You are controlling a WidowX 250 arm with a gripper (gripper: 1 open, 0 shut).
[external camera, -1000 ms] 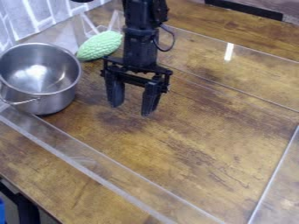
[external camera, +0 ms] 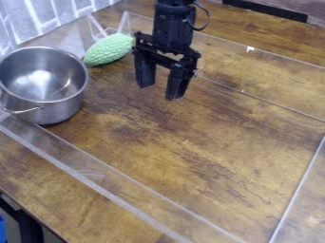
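Note:
My black gripper hangs over the wooden table at upper middle, its two dark fingers spread apart with nothing visible between them. A pale green, textured corn-like object lies to its left, apart from it. A large steel pot with a wire handle stands at the left, also apart from the gripper.
The middle, right and front of the table are bare. Clear panels or edges run along the left and right sides of the surface, and a dark edge shows at the back right.
The gripper has moved toward the back and slightly right, away from the pot and the front of the table. The pot and green object look unmoved.

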